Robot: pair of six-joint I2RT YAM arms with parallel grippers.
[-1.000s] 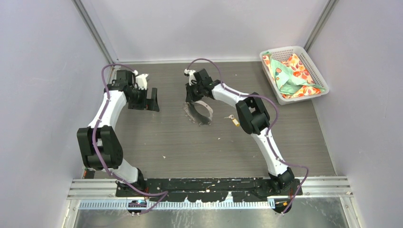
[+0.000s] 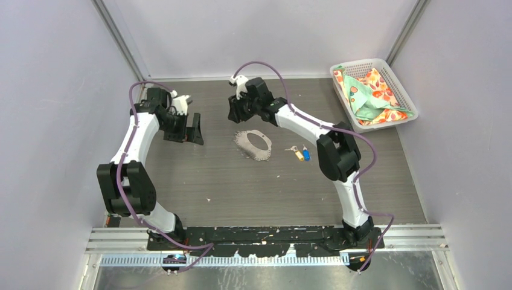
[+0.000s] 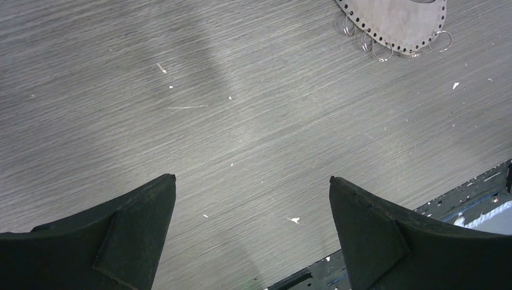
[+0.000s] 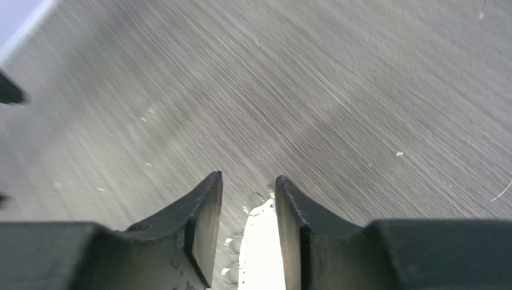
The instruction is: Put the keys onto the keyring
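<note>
The keyring is a grey metal plate [image 2: 244, 142] with a large oval opening and small wire rings along its holed edge; it lies mid-table. Several of those rings [image 3: 381, 52] show in the left wrist view. My right gripper [image 2: 233, 118] is just behind and left of the plate, apart from it. In the right wrist view its fingers stand partly apart, holding nothing, with the bright plate [image 4: 262, 254] below the gap. Two keys with a yellow tag [image 2: 299, 156] and a blue tag [image 2: 306, 154] lie right of the plate. My left gripper is wide open and empty over bare table.
At the back right stands a white basket [image 2: 393, 78] holding patterned cloth. Walls close in the left, right and back of the table. Open surface stretches in front of the plate and keys.
My right gripper has come away from the plate, upward. The plate's surface has turned from dark to light. The right arm's elbow has shifted right, uncovering the blue tag.
</note>
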